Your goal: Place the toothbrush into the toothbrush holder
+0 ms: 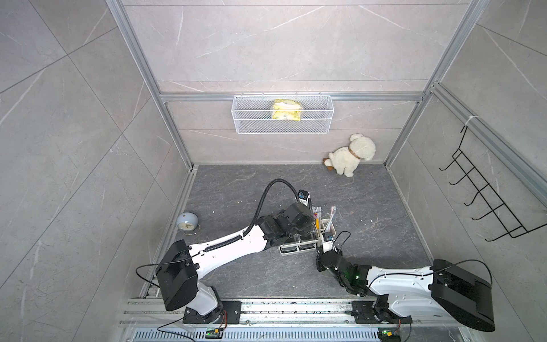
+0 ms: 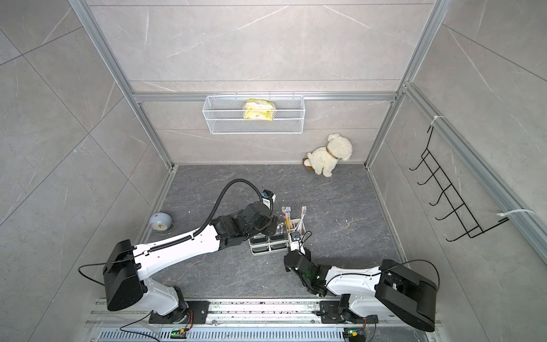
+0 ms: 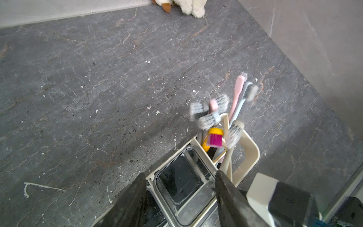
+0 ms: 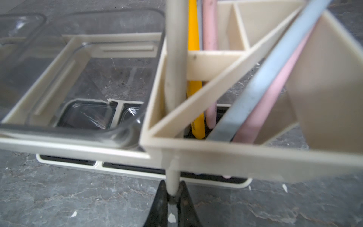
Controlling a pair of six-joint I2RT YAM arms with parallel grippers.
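Note:
The beige holder [image 4: 242, 145] stands on the grey floor with several brushes leaning in its slots. A pale beige toothbrush [image 4: 176, 64] passes down through the holder's left slot, its handle end sticking out below the rim. My right gripper is shut on that lower end, just outside the holder's front. In the left wrist view the same toothbrush [image 3: 226, 158] has its bristles up above the slot. My left gripper stands open over the clear cup [image 3: 185, 177], left of the brushes, with nothing seen held between its spread fingers.
Other brushes, among them a yellow one [image 3: 215, 137] and a pink one [image 3: 238, 89], crowd the slots close to the beige one. A plush dog [image 1: 350, 155] sits by the back wall; a pale round object [image 1: 187, 221] lies far left. Floor behind the holder is clear.

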